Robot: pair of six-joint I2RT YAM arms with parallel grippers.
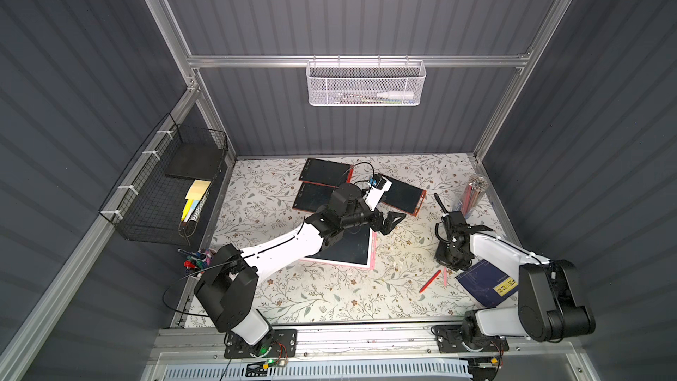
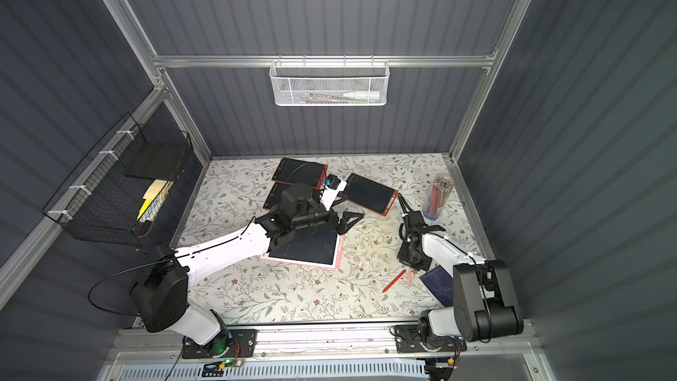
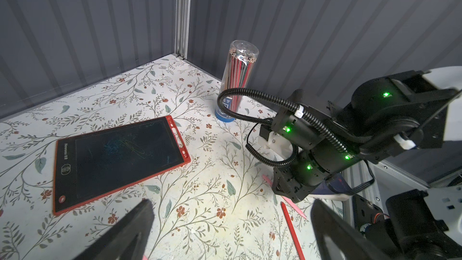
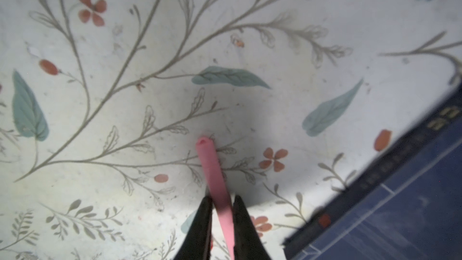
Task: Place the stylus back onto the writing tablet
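Note:
A pink stylus lies on the floral table at the front right, with a red stylus beside it. My right gripper is down over the pink stylus, a fingertip on each side of it; whether it grips is unclear. My left gripper is raised over the middle of the table, open and empty. A large white-and-pink tablet lies under the left arm; several smaller red-edged writing tablets lie toward the back.
A dark blue book lies right of the styluses. A clear tube of pencils stands at the back right. The table between the tablets and styluses is clear.

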